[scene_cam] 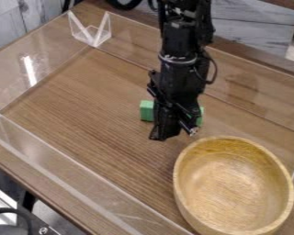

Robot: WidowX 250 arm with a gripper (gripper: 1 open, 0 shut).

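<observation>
The black robot arm reaches down from the top centre, with its gripper (162, 128) low over the wooden table, shut, nothing visible between its fingertips. Just behind the gripper lies a green block (149, 109), partly hidden by it. A large yellow round bowl (233, 209) sits at the front right, a short way from the gripper.
The wooden table (76, 119) is clear on the left. A clear plastic object (91, 29) stands at the back left. Raised edges border the table at the back and left.
</observation>
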